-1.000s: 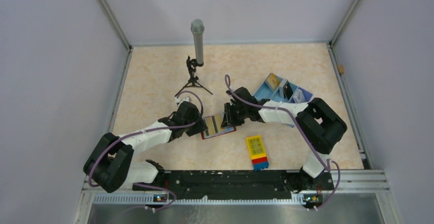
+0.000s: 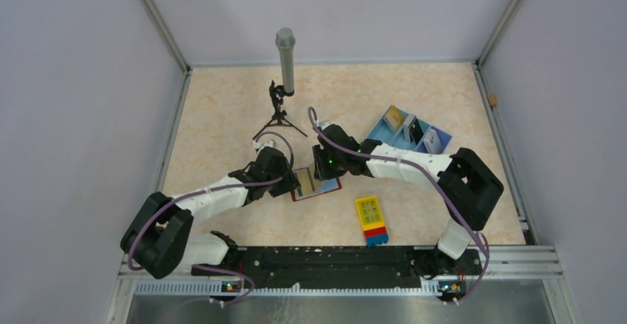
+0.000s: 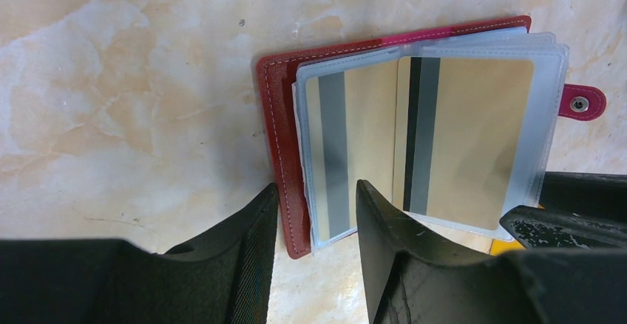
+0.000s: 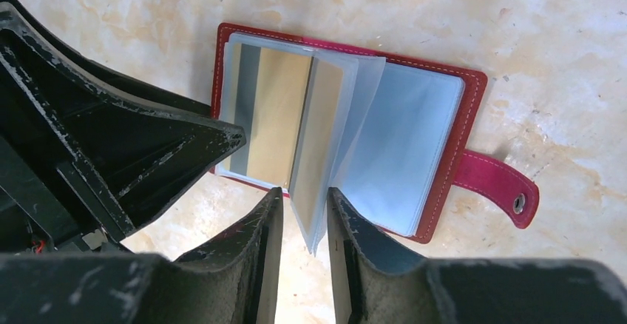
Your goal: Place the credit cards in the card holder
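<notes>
An open card holder (image 2: 327, 191) with a red cover lies on the table, clear sleeves inside. In the left wrist view a gold card (image 3: 355, 132) with a grey stripe fills the left sleeve. Beside it, a raised sleeve page (image 3: 543, 146) holds another gold card (image 3: 473, 132). My left gripper is over the holder's left part, whose lower corner shows between its parted fingers. At the raised page's free edge is my right gripper, its fingers a little apart. That page stands tilted up; the blue-white sleeve (image 4: 395, 146) right of it lies flat and shows no card.
At the back right sits a blue divided tray (image 2: 403, 137) with cards in it. A yellow, red and blue block piece (image 2: 371, 220) lies front right of the holder. Behind stands a small black tripod (image 2: 278, 113) with a grey cylinder. The left table area is free.
My right gripper has moved left across the holder from its right side, and the sleeve page is now lifted with it. The left arm has stayed in place.
</notes>
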